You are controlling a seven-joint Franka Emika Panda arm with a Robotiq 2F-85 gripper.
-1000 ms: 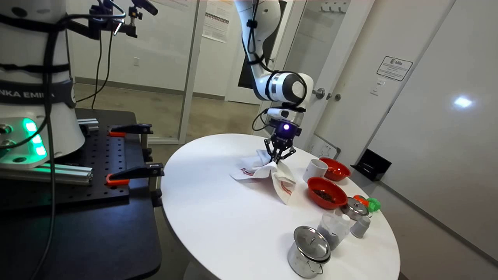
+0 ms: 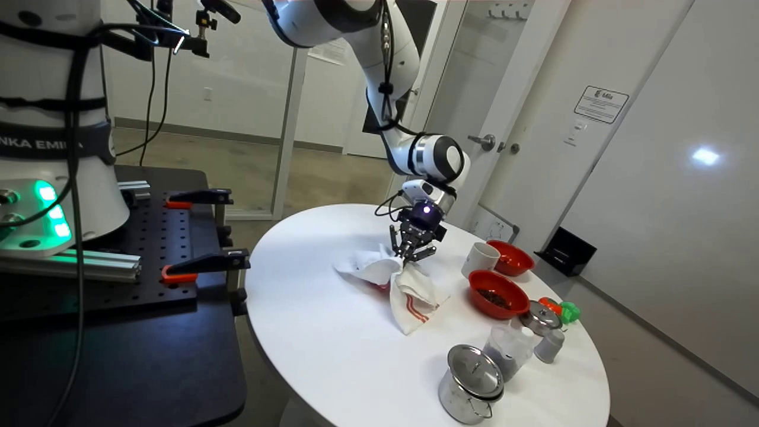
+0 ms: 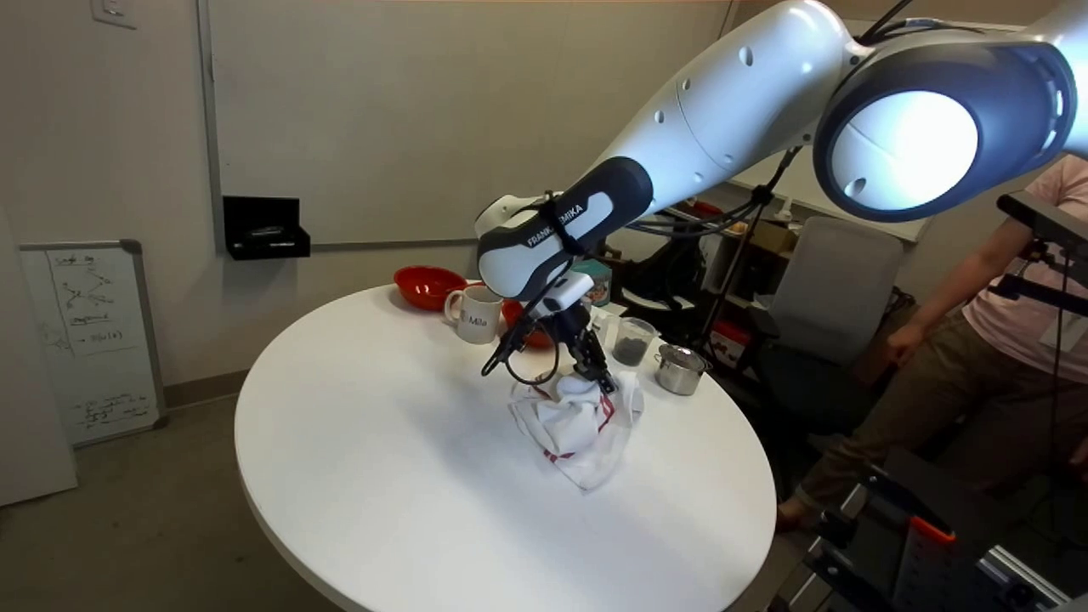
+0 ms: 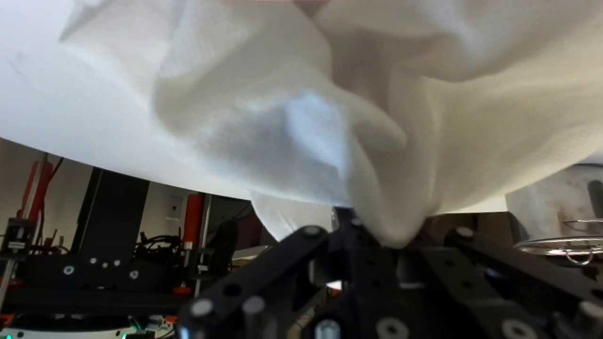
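A white towel with red stripes lies crumpled and partly raised near the middle of the round white table. My gripper is shut on a pinched fold of it, low over the tabletop. In the second exterior view the bunched towel spreads below and in front of the gripper. The wrist view is largely filled by the pale cloth, whose gathered fold runs down to the gripper. The fingertips are mostly hidden by the cloth there.
Along the table's far side stand a white mug, two red bowls, a lidded pan, a clear container, and a steel pot. The table's left part in the second exterior view is bare.
With the towel still in its grip, my gripper has moved left and toward the front in exterior view 1, and is lower. The cloth has shifted with it and bunched up more.
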